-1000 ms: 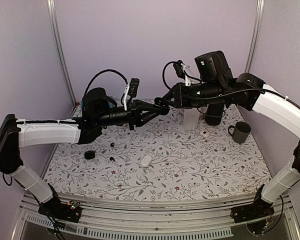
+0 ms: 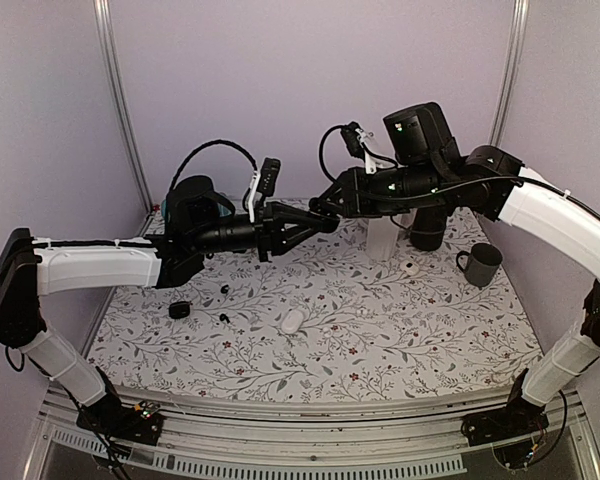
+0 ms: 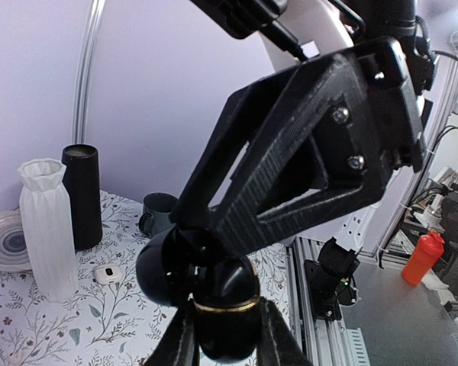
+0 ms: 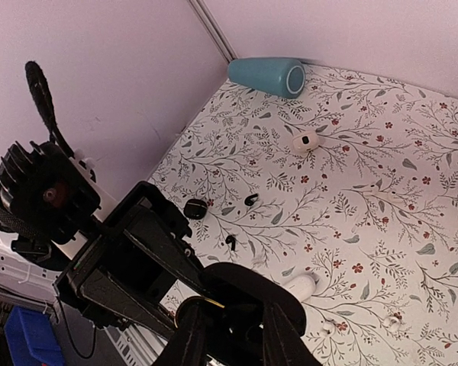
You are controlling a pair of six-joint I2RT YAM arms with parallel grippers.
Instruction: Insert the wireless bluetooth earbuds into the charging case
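Note:
A glossy black charging case point(image 3: 227, 297) with a gold line is held above the table in my left gripper, shut on its body. Its lid point(image 4: 263, 286) stands swung open. My right gripper reaches in from the right and is right at the case, fingers apart around its opening. Whether they touch the case is hard to tell. Two small black earbuds point(image 4: 251, 200) point(image 4: 230, 242) lie on the patterned table; the case's inside is mostly dark and hidden.
On the table lie another small black case point(image 4: 196, 208), a white case point(image 2: 292, 321) and a second pale case point(image 4: 306, 141). A teal vase point(image 4: 267, 76) lies at the back left. A grey mug point(image 2: 480, 264) stands right. The front middle is clear.
My right gripper has shifted very slightly left and down towards the case. The left arm and the case hold still.

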